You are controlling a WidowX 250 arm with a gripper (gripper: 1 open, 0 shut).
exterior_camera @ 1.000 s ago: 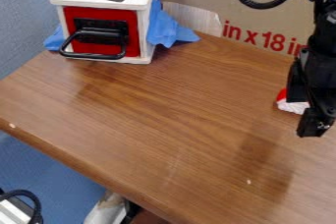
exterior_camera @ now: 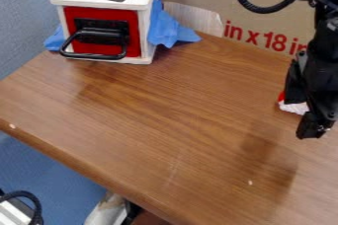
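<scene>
A black robot arm hangs down the right edge of the camera view, its gripper [exterior_camera: 311, 120] low over the wooden table. Just behind it lies a red and white object [exterior_camera: 290, 105], largely hidden by the arm. I cannot tell whether the fingers are open or shut, or whether anything is between them.
A white toy oven [exterior_camera: 126, 1] with a red door and black handle stands at the back left, a blue cloth [exterior_camera: 169, 30] around it. A cardboard wall [exterior_camera: 264, 37] closes off the back. The middle of the wooden table [exterior_camera: 158, 130] is clear.
The gripper has shifted slightly left over the last second, covering a little more of the red and white object. The oven and cloth have not moved.
</scene>
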